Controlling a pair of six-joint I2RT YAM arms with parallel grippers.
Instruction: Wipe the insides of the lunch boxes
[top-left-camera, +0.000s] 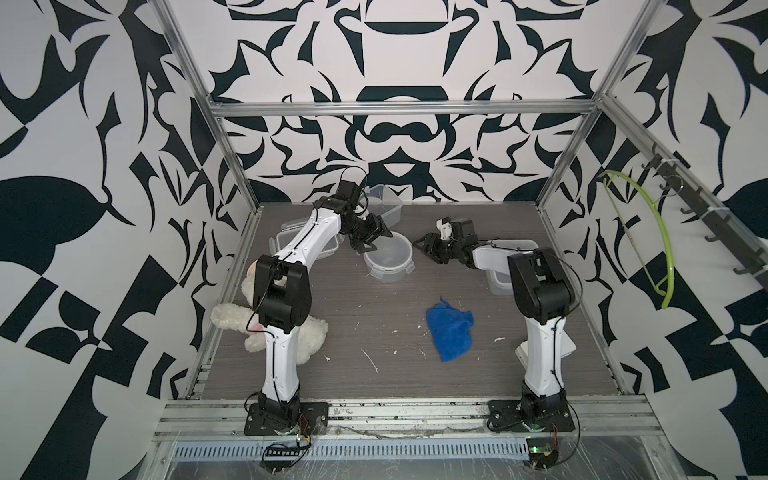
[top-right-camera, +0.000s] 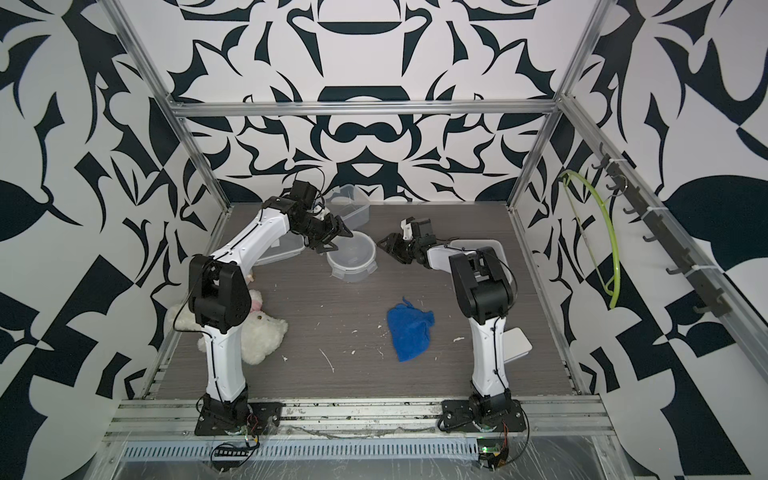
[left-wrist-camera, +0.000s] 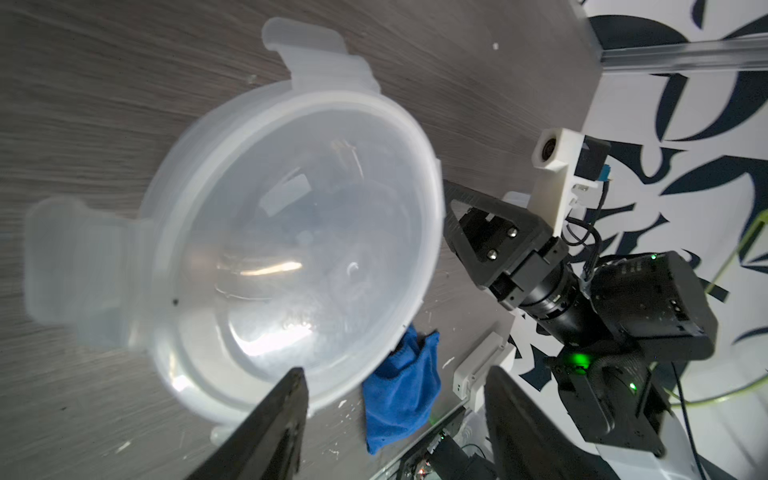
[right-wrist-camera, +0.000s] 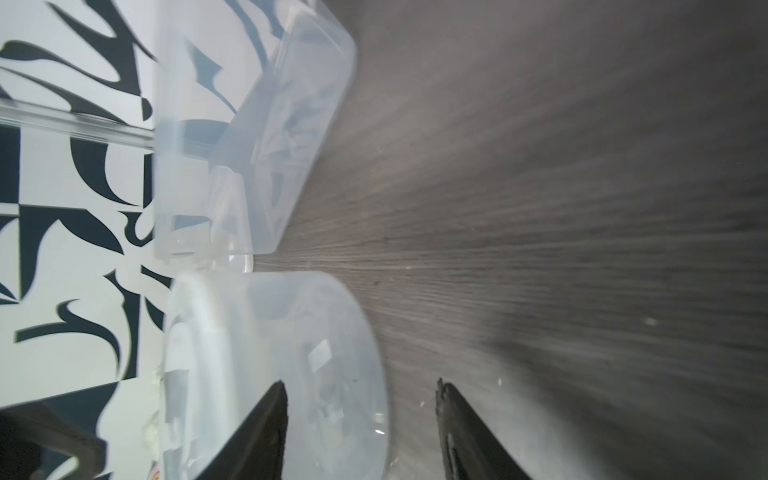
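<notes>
A clear round lunch box (top-left-camera: 388, 257) with side latches stands in the middle of the table, looking empty in the left wrist view. My left gripper is open over its near left side, nothing between the fingers. My right gripper is open just right of the box, also empty. A clear rectangular box (right-wrist-camera: 288, 120) stands behind the round one; another clear container (top-right-camera: 280, 252) is at the left, and one more (top-left-camera: 512, 280) lies partly under the right arm. A blue cloth (top-left-camera: 449, 328) lies crumpled in front of the round box.
A white plush toy (top-right-camera: 260, 336) lies at the front left. A white flat object (top-right-camera: 516, 344) is at the front right beside the right arm's base. The front middle holds little besides the cloth and small scraps. A green hanger (top-left-camera: 668, 248) hangs on the right wall.
</notes>
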